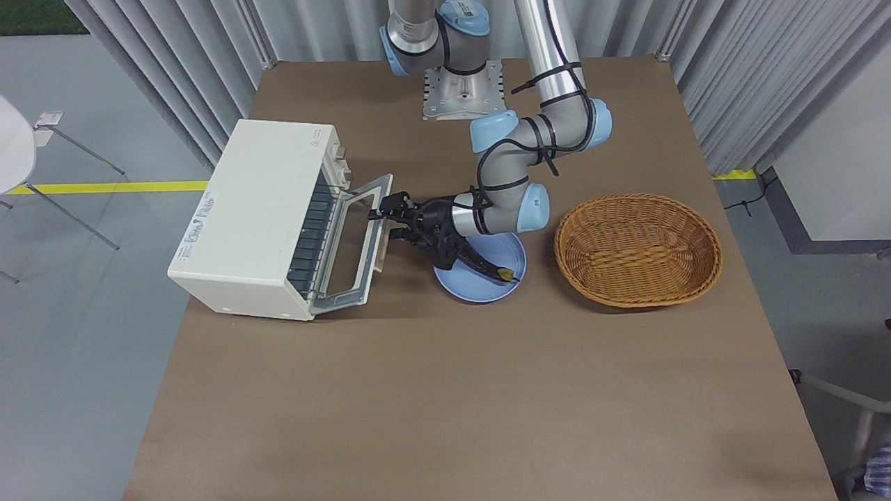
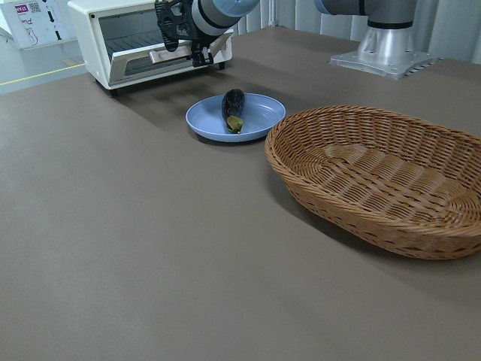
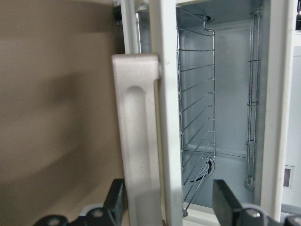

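Observation:
A white toaster oven point(image 1: 247, 209) stands at the table's left with its glass door point(image 1: 360, 280) tilted part way out. My black gripper point(image 1: 384, 221) is at the door's upper part, beside the pale metal handle point(image 3: 136, 132). In the wrist view its two fingers point(image 3: 114, 200) stand apart, one either side of the handle and door edge; whether they touch is unclear. An eggplant point(image 2: 231, 105) lies on a blue plate point(image 2: 203, 119) just below and to the right of my gripper. Wire racks show inside the oven.
A wicker basket point(image 1: 639, 250) sits right of the plate. The robot's base point(image 2: 383, 62) stands at the back of the table point(image 1: 476, 392). The front half of the table is clear.

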